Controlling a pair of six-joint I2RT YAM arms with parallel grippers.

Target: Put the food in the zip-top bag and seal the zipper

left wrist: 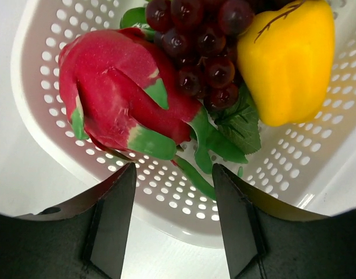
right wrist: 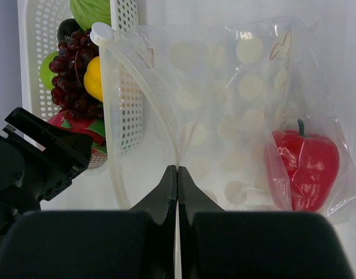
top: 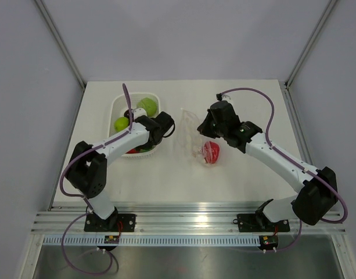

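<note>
A clear zip top bag (right wrist: pixel 224 87) lies on the table with its mouth spread apart, a white slider at one end of the zipper. Inside it, at the far end from the mouth, rests a red bell pepper (right wrist: pixel 310 168). My right gripper is shut on the bag's upper edge. My left gripper is open above the basket's near end, with nothing held between its fingers. Just ahead of it in the left wrist view are a red dragon fruit (left wrist: pixel 119 93), dark grapes (left wrist: pixel 218 71) and a yellow pepper (left wrist: pixel 288 64).
The white perforated basket (top: pixel 115 110) stands left of the bag. It also holds a green apple (top: pixel 121 124) and a round green vegetable (top: pixel 147 106). Bare table (top: pixel 148 183) shows in front and to the right of the bag.
</note>
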